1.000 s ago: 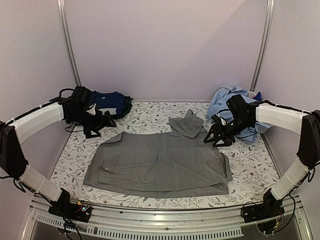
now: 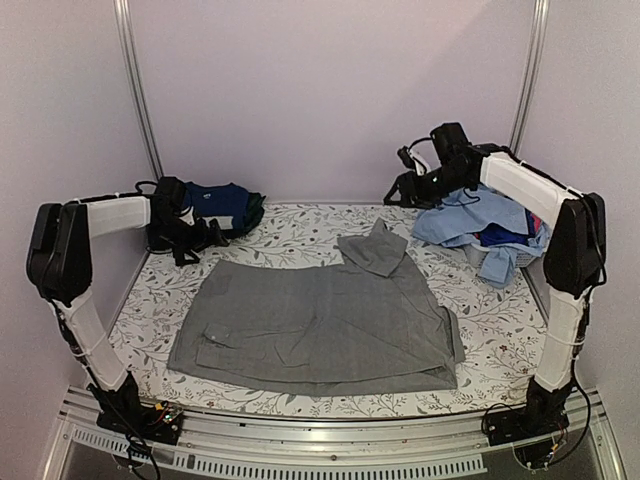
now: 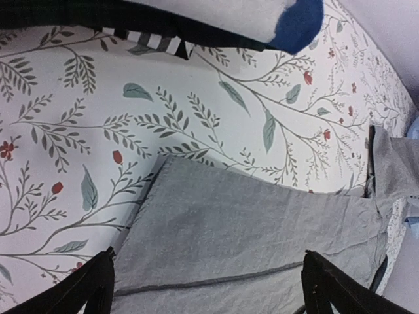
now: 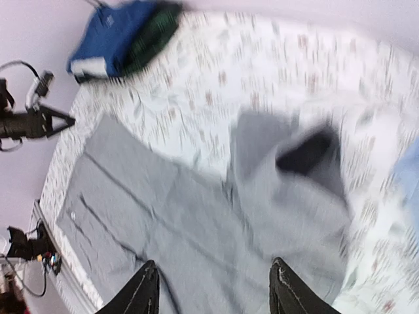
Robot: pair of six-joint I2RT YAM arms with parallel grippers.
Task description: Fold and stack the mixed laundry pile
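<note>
A grey garment (image 2: 310, 320) lies spread flat across the front and middle of the table, with a folded flap (image 2: 375, 250) sticking up at its back right. My left gripper (image 2: 200, 240) hangs open above the table at the left, past the garment's back-left corner (image 3: 173, 176). My right gripper (image 2: 405, 195) is raised high at the back right, open and empty, over the table near a heap of laundry (image 2: 480, 220), mostly light blue. The right wrist view is motion-blurred.
A stack of dark navy folded clothes (image 2: 225, 205) sits at the back left. The laundry heap at the right rests in a white basket (image 2: 485, 255). Patterned table surface is clear at the back middle and along both sides.
My right gripper has risen from over the garment's right side toward the back.
</note>
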